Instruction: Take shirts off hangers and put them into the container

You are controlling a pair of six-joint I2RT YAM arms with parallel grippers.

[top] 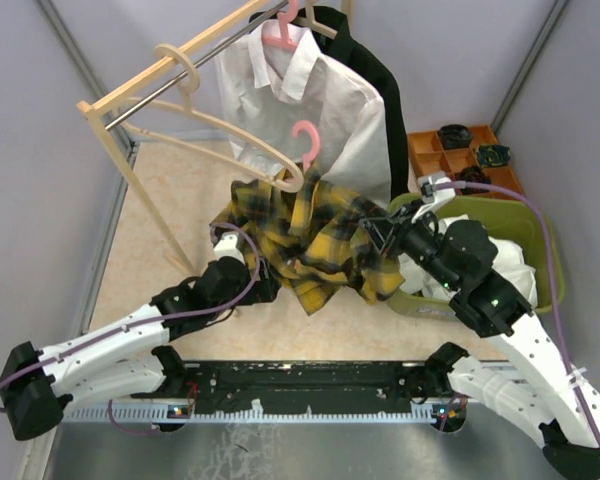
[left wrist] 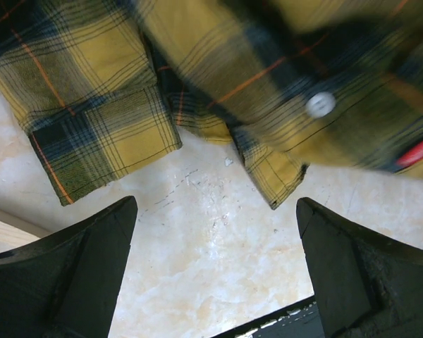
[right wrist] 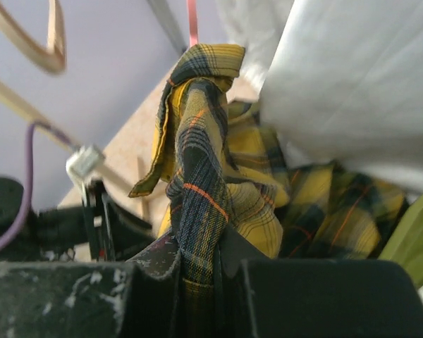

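The yellow-and-black plaid shirt [top: 305, 235] hangs crumpled below the rail. A pink hanger hook [top: 305, 140] pokes up from it, clear of the rail; the rest of that hanger is hidden. In the top view my right gripper [top: 375, 235] is at the shirt's right side. The right wrist view shows its fingers shut on a bunched fold of the plaid cloth [right wrist: 201, 176]. My left gripper is open, low at the shirt's left, with the plaid hem [left wrist: 106, 144] ahead of its fingers and no cloth between them.
An empty wooden hanger [top: 230, 130] hangs from the rail [top: 195, 70] at the left. White and black garments hang behind the shirt. A green bin [top: 555, 270] with white cloth stands right, before an orange divided tray [top: 425, 160].
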